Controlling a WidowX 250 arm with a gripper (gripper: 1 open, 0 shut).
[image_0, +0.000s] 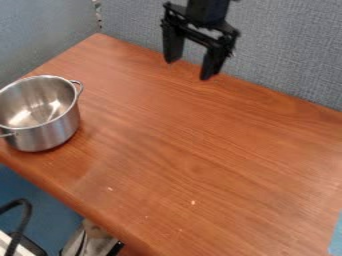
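Note:
A black gripper (191, 59) hangs at the top centre of the camera view, above the back of the wooden table, its two fingers spread apart with nothing between them. A steel pot (38, 113) with side handles stands upright on the table's left edge, below and to the left of the gripper, apart from it.
The wooden table (201, 170) is bare apart from the pot. Grey padded walls (281, 55) border it at the back and left. Below the left front edge lie a blue floor and some black cable (19, 228).

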